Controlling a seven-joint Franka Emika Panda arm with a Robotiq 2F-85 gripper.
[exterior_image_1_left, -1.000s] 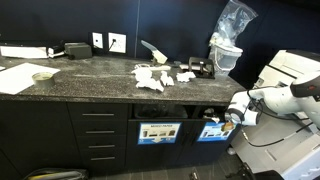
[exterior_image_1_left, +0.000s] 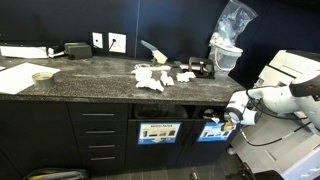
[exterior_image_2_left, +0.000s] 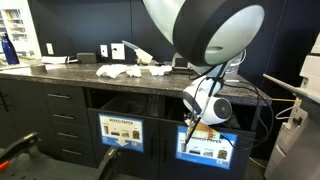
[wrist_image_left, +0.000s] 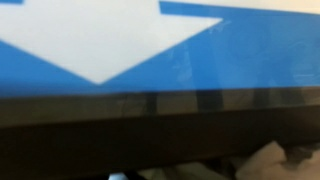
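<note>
My gripper (exterior_image_1_left: 216, 120) is at the right-hand bin opening under the counter, low in front of its blue-and-white sign (exterior_image_2_left: 206, 148). It is small in the exterior views, but it stands open and nothing shows held in it. The wrist view is filled by the sign's white arrow (wrist_image_left: 105, 40) and a dark edge (wrist_image_left: 150, 133), with pale crumpled paper (wrist_image_left: 265, 163) below. My fingers do not show there. White crumpled papers (exterior_image_1_left: 150, 79) lie on the counter (exterior_image_1_left: 105, 78).
A mixed-paper sign (exterior_image_1_left: 158, 133) marks the left bin. On the counter stand a dark device (exterior_image_1_left: 201, 68), a clear container (exterior_image_1_left: 228, 54), a round tin (exterior_image_1_left: 43, 79) and a black case (exterior_image_1_left: 77, 50). Drawers (exterior_image_1_left: 101, 135) are left of the bins. Floor in front is partly clear.
</note>
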